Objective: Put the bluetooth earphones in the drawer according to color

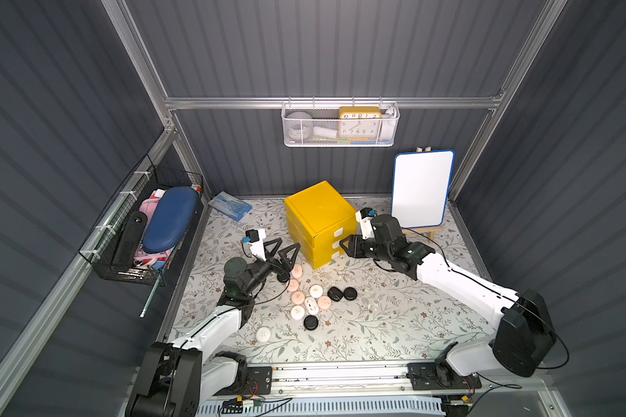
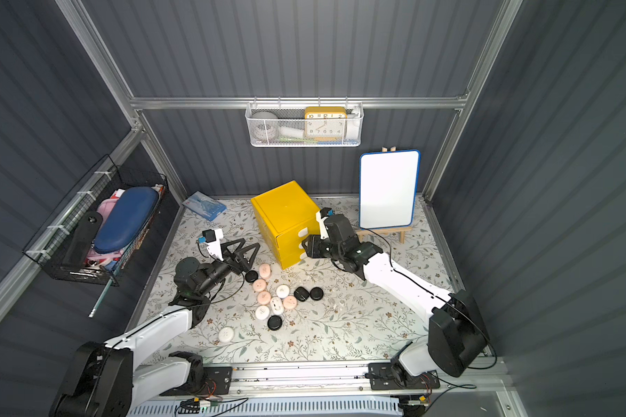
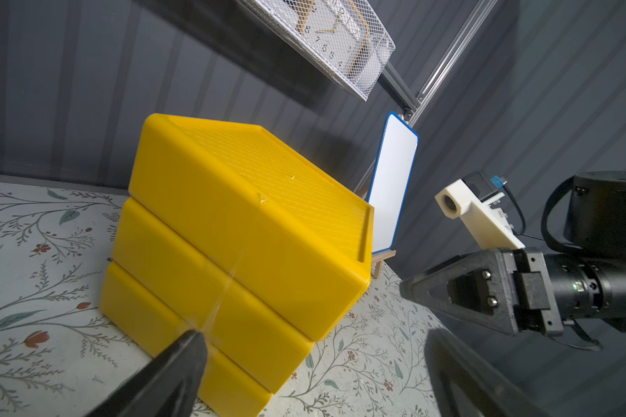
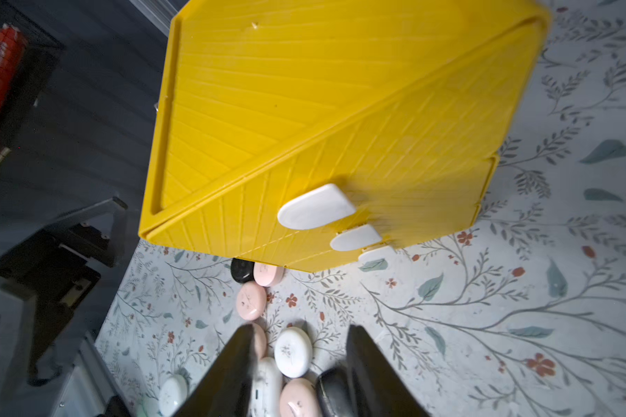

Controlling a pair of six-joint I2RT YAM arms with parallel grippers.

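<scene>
A yellow drawer unit (image 1: 320,210) stands turned at an angle on the table, its tiers shut. White handles, such as the top handle (image 4: 317,207), run down its front. Several earphone cases lie before it: white cases (image 1: 316,290), pink cases (image 1: 324,302) and black cases (image 1: 350,293), one of the black ones partly hidden by the left arm. Beside the unit's left side, my left gripper (image 1: 288,255) is open and empty. Close by the handled front is my right gripper (image 1: 345,247); its fingers (image 4: 358,368) stand part open in the right wrist view, nothing visible between them.
A whiteboard on an easel (image 1: 422,189) stands at the back right, and a blue packet (image 1: 230,205) lies at the back left. A wire basket (image 1: 340,123) hangs on the rear wall. The table's right front (image 1: 396,323) is clear.
</scene>
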